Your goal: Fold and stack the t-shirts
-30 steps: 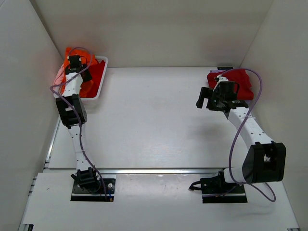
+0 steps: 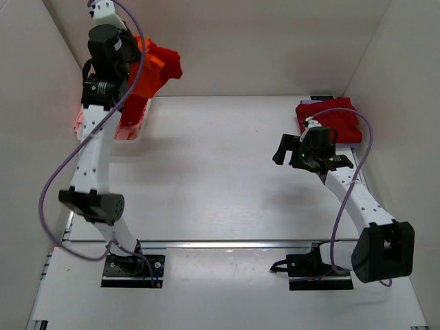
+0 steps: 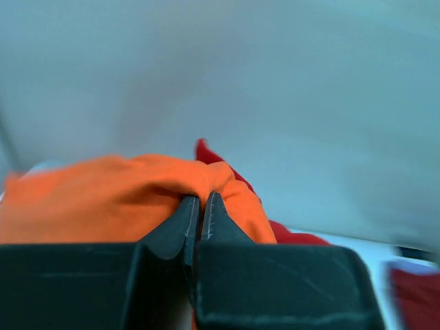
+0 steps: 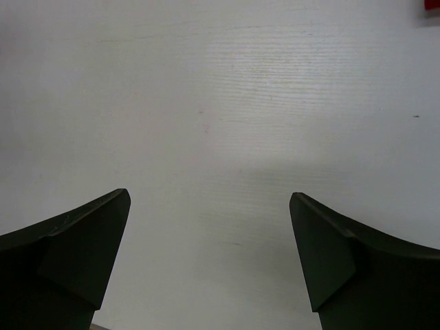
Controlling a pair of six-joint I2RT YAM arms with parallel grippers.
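Observation:
High over the white basket (image 2: 129,143) at the back left, my left gripper is shut on an orange t-shirt (image 2: 155,65), which hangs raised with red cloth behind it. Pink and red cloth remains visible in the basket below. At the back right of the table lies a folded red stack (image 2: 330,120) with lilac cloth under it. My right gripper (image 2: 289,151) stands open over bare table, left of that stack; the right wrist view shows nothing between its fingers.
The white table (image 2: 220,172) is clear through the middle and front. Walls stand close at the back and both sides, and a metal rail runs along the front edge.
My left gripper has risen out of the basket, lifting the orange shirt. The right arm has shifted slightly toward the front left.

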